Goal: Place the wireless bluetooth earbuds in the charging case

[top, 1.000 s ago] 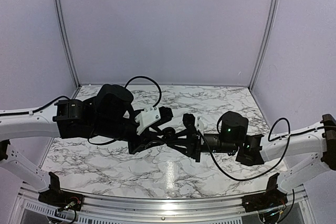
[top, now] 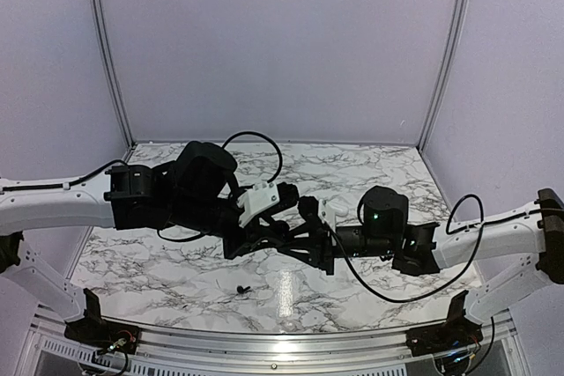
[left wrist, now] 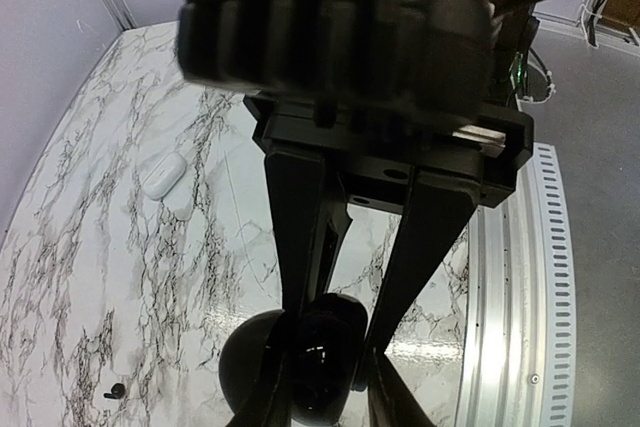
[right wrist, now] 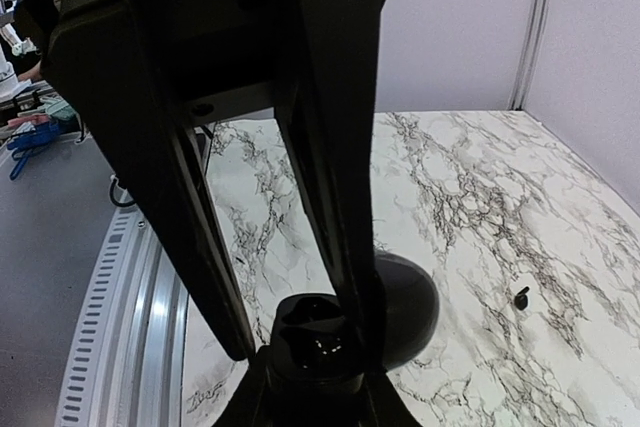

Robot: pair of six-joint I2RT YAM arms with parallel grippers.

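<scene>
A black charging case (right wrist: 318, 347) with its rounded lid (right wrist: 405, 309) swung open is held above the table by my right gripper, shut on it. My left gripper meets it from the other side, its fingers (left wrist: 425, 232) apart at the case (left wrist: 320, 372); no earbud shows between them. From above, the left gripper and right gripper overlap and mostly hide the case. A small black earbud (top: 243, 290) lies loose on the marble table, front left of the grippers; both wrist views show another earbud (left wrist: 117, 391) (right wrist: 521, 299), farther back.
A white rounded object (left wrist: 165, 175) lies on the table, partly behind the right arm from above. The marble tabletop (top: 167, 279) is otherwise clear. A metal rail (top: 273, 345) runs along the front edge, and walls close the sides and back.
The black earbud now lies on the table where the earlier top views show bare marble. Both arms have shifted slightly: the left one rightward, the right one leftward.
</scene>
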